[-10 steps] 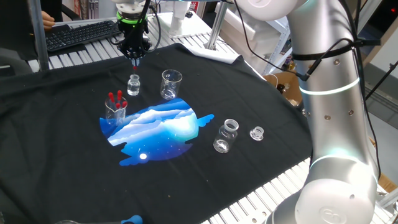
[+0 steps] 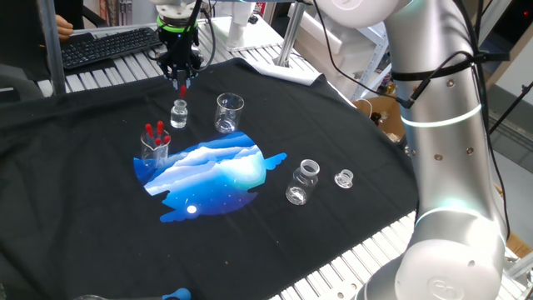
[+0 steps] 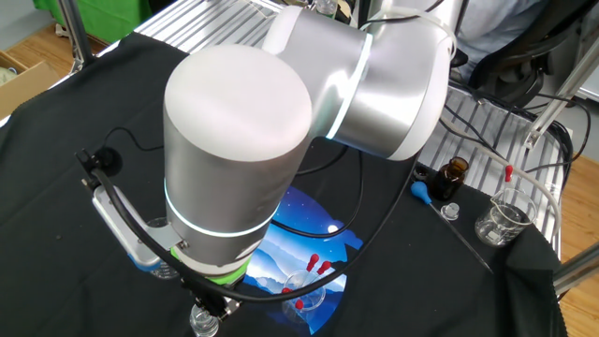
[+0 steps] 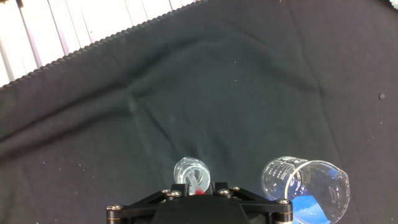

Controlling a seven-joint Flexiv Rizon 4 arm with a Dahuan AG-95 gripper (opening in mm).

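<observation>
My gripper (image 2: 182,82) has just let go of a dropper's red bulb (image 2: 182,90) directly above a small clear glass bottle (image 2: 179,114). In the wrist view the red bulb (image 4: 199,191) shows between the fingertips, with the bottle (image 4: 192,175) just past them. The dropper's pale stem appears to reach down at the bottle's mouth; how deep its tip goes I cannot tell. In exterior view 2 the arm hides most of the gripper, and the bottle (image 3: 203,321) shows at the bottom edge.
An empty beaker (image 2: 229,112) stands right of the bottle. A beaker (image 2: 155,148) with several red-bulbed droppers stands in front, by a blue picture mat (image 2: 208,175). Farther right are an open glass jar (image 2: 302,182) and a glass stopper (image 2: 344,178). An amber bottle (image 3: 450,177) shows in exterior view 2.
More of the red bulb shows beneath the fingers now, and the fingertips look slightly farther apart. The arm and the bottle are in the same place.
</observation>
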